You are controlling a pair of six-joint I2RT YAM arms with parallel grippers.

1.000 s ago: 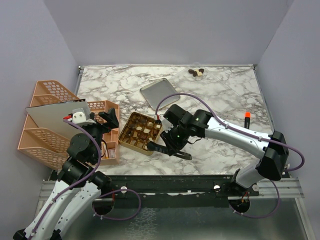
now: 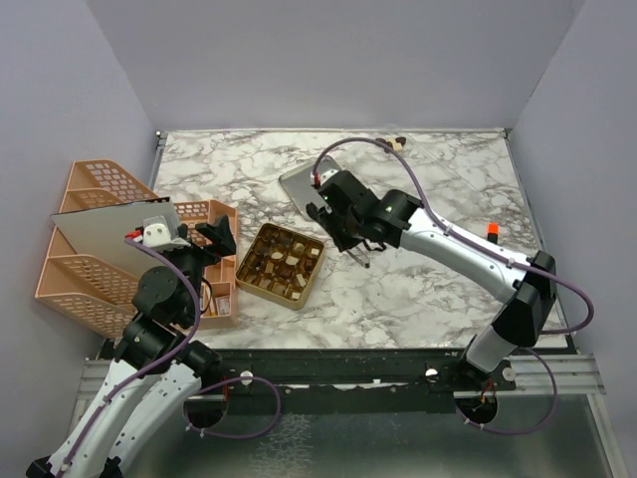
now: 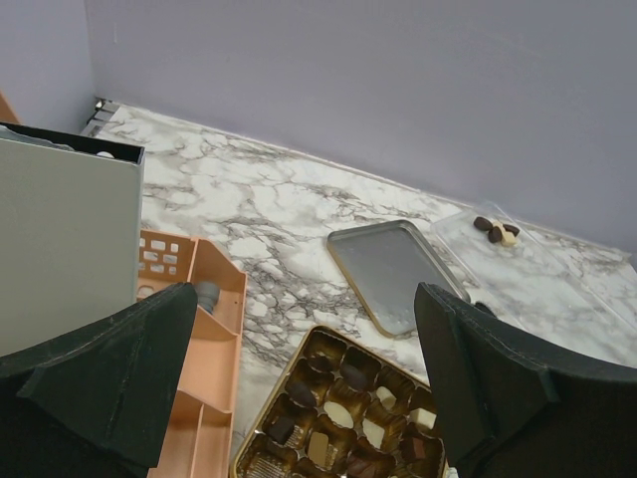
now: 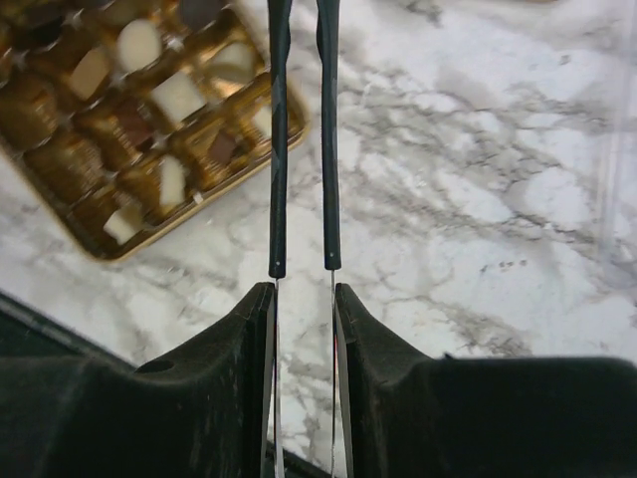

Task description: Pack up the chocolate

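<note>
A gold chocolate tray (image 2: pixel 302 302) with chocolates in its wells lies on the marble table (image 2: pixel 408 309), right of an orange organizer (image 2: pixel 100 315). My left gripper stands open over the organizer's edge, empty. My right gripper is shut on dark tongs (image 4: pixel 331 179), held above the table to the upper right of the tray; whether the tongs' tips hold anything is out of view. Several chocolates (image 3: pixel 495 232) lie in a clear plastic container at the back.
A grey metal tray (image 3: pixel 383 264) lies behind the chocolate tray, partly under my right arm in the top view. An orange-tipped black object (image 2: pixel 493 232) is at the right. The front right of the table is clear.
My right arm and the tongs have moved up and away from the chocolate tray's front toward the grey tray. The left arm has not moved.
</note>
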